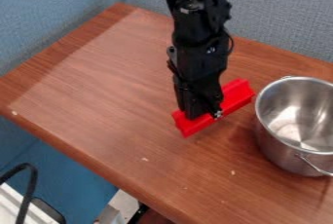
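A red elongated block (237,93) lies diagonally on the wooden table, just left of a steel pot. My black gripper (203,109) is down over the block's near-left part, its fingertips at the block. Whether the fingers are closed on it is hard to make out.
The steel pot (294,130) with a wire handle stands at the right. The wooden table (92,92) is clear on the left. Blue-grey walls border the back and left, and a black cable (26,189) loops at the lower left, off the table.
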